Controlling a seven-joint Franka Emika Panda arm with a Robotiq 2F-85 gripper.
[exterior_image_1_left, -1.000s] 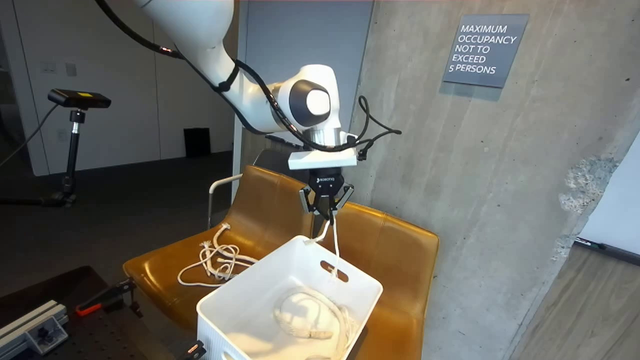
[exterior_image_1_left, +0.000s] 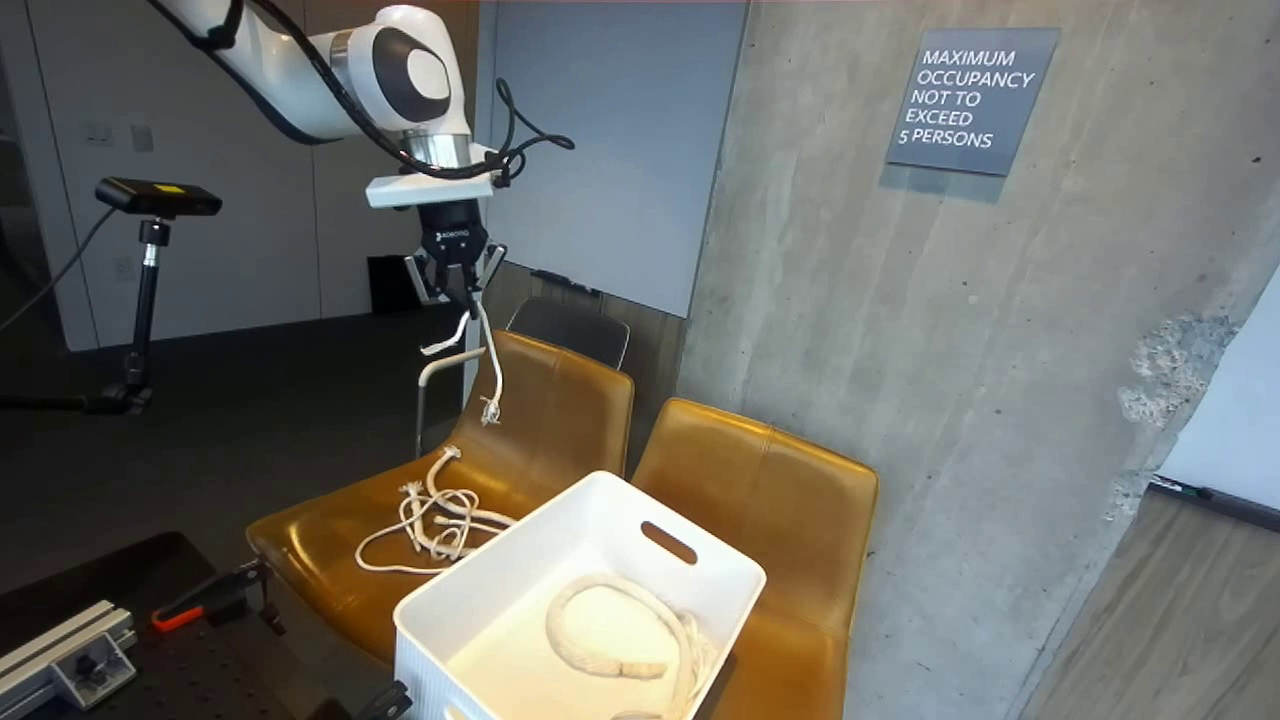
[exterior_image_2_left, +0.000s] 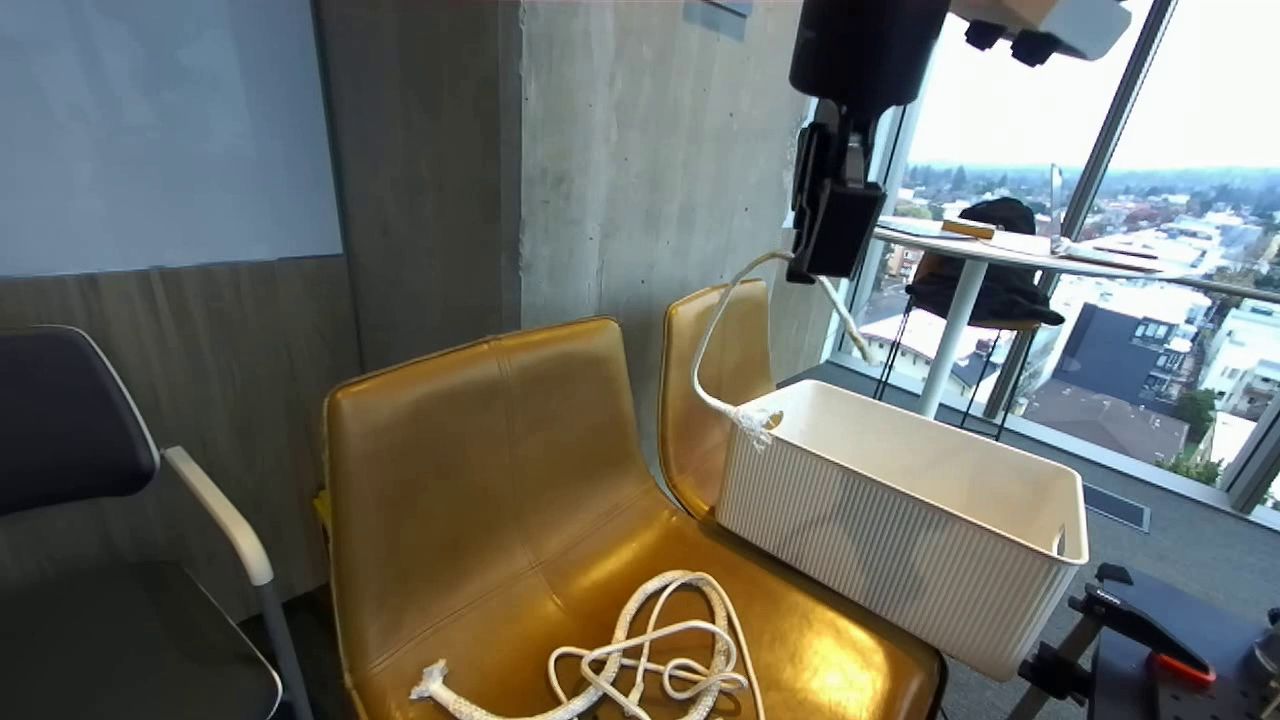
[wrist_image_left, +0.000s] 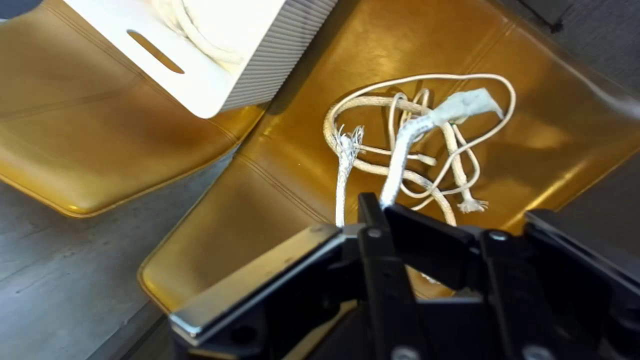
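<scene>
My gripper (exterior_image_1_left: 465, 302) hangs high above the left brown chair, shut on a short white rope (exterior_image_1_left: 489, 348). Both ends of that rope dangle below the fingers; in the wrist view one end (wrist_image_left: 349, 150) is frayed and the other (wrist_image_left: 468, 106) is wrapped in pale tape. On the chair seat lies a tangle of white ropes (exterior_image_2_left: 690, 654), some thick and some thin. To its right stands a white ribbed bin (exterior_image_1_left: 420, 618) with handle slots. Inside the bin rests a coiled thick rope (exterior_image_1_left: 642, 592), seen in exterior view 1.
A second brown chair (exterior_image_1_left: 768, 510) stands behind the bin. A dark chair with a light armrest (exterior_image_2_left: 222, 510) is at the left in exterior view 2. Near the bin's front is a black clamp with a red tip (exterior_image_1_left: 198, 606). A camera on a stand (exterior_image_1_left: 156, 198) occupies the left side.
My gripper has risen and moved left, from over the bin's back rim to above the left chair, carrying the short rope. The tangle and the bin's rope look unmoved.
</scene>
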